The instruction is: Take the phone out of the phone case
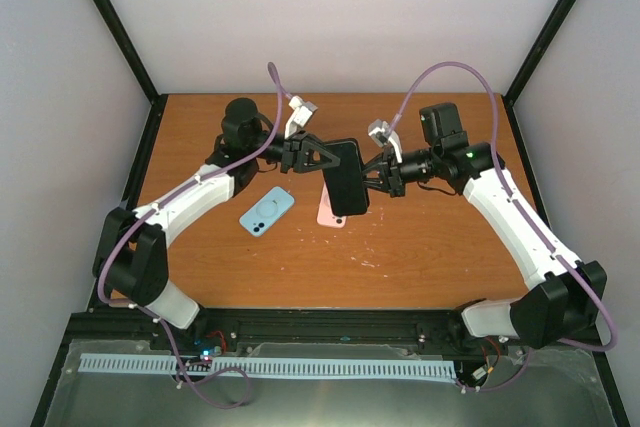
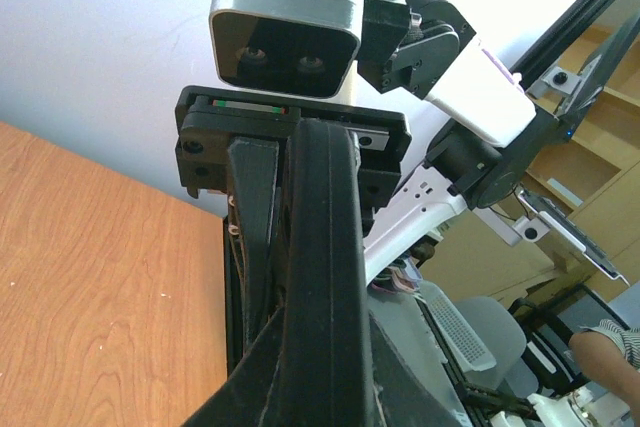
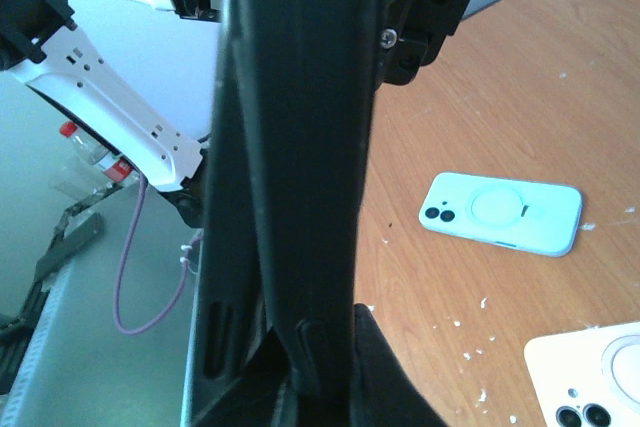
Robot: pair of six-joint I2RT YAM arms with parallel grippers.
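Note:
A dark phone in its case (image 1: 346, 185) hangs upright above the table between my two grippers, seen edge-on in the left wrist view (image 2: 322, 277) and in the right wrist view (image 3: 300, 187). My left gripper (image 1: 328, 158) is shut on its upper left part; my right gripper (image 1: 369, 173) is shut on its right side. Whether phone and case are apart at all I cannot tell from these views.
A light blue phone (image 1: 267, 209) and a pink phone (image 1: 331, 220), partly behind the dark one, lie on the wooden table (image 1: 410, 257). The front of the table is clear apart from small white scraps.

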